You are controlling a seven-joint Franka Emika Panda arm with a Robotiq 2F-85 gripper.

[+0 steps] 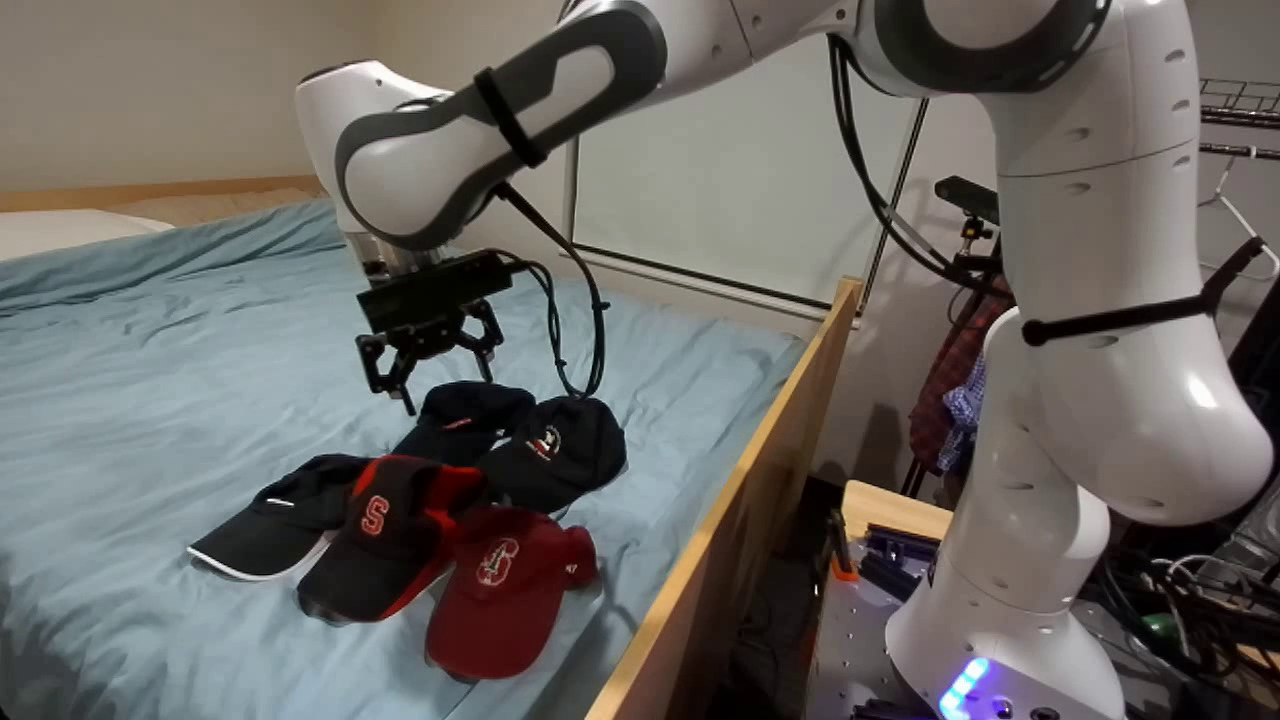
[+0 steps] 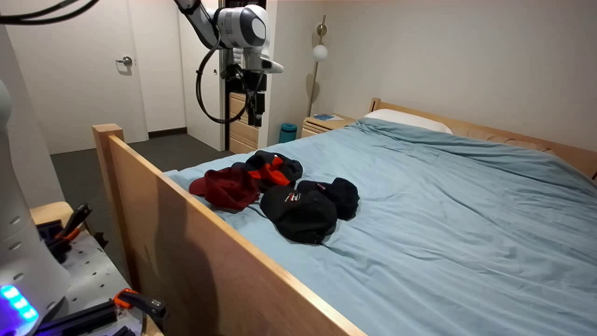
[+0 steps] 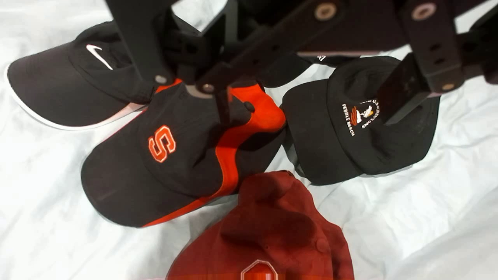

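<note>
Several caps lie bunched on a bed. A black cap with a white swoosh [image 3: 100, 56] is leftmost in the wrist view. Beside it is a black-and-red cap [image 3: 161, 144] with a red S. A dark red cap [image 3: 280, 219] is cut off at the bottom of that view. The black Pebble Beach cap [image 3: 322, 130] lies to the right. Another dark cap [image 1: 462, 414] sits behind it in the first exterior view, mostly hidden by my gripper in the wrist view. My gripper [image 1: 447, 394] hangs above the caps, fingers spread wide with nothing between them.
The blue bed sheet [image 1: 228, 324] is clear left of and behind the caps. A wooden footboard [image 1: 720, 528] rises between the bed and my arm's base. A white pillow [image 2: 408, 119] lies at the far end.
</note>
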